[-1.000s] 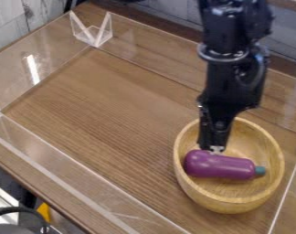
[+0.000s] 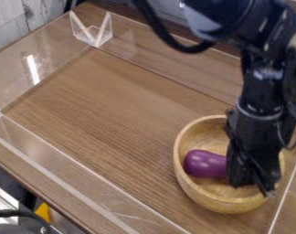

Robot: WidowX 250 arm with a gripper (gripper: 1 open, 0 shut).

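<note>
A wooden bowl [image 2: 194,187] stands at the lower right of the camera view with a purple eggplant-like toy [image 2: 205,163] in it. My gripper [image 2: 246,172] reaches down into the bowl over the toy's right end, which it partly hides. Whether its fingers are open or shut, or touch the toy, I cannot tell.
The wooden table [image 2: 96,119] is bare to the left of the bowl. A clear wire or plastic holder [image 2: 89,29] stands at the back left. Dark cables lie off the near left edge.
My gripper has come down and rightward into the bowl, now covering much of the toy's right part.
</note>
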